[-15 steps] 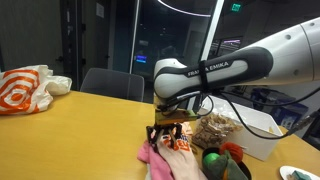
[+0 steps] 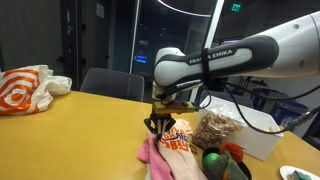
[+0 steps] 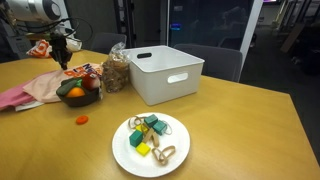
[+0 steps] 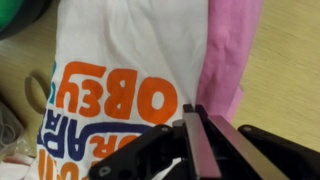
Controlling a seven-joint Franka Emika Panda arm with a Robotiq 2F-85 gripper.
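A pink cloth (image 4: 228,55) and a white cloth with orange and blue letters (image 4: 125,45) lie against each other below my gripper in the wrist view. The fingers are shut on the edge of the white cloth, right beside the pink cloth. In exterior view 1, the gripper (image 2: 158,132) points down over the lettered cloth (image 2: 180,142), with pink cloth (image 2: 154,161) at its left. From the other side, exterior view 2 shows the pink cloth (image 3: 45,89) spread on the table near the gripper (image 3: 64,65).
Right beside the cloth stands a dark bowl (image 3: 84,99) of fruit and vegetables. A clear bag (image 3: 116,72), a white bin (image 3: 165,84) and a plate (image 3: 122,151) of small pieces lie farther along. A white-and-orange bag (image 2: 25,90) sits at the left; the table (image 2: 80,135) before it is clear.
My gripper has risen slightly over the last second, and the cloth beneath it has been drawn up a little. The bowl and the bags have stayed put.
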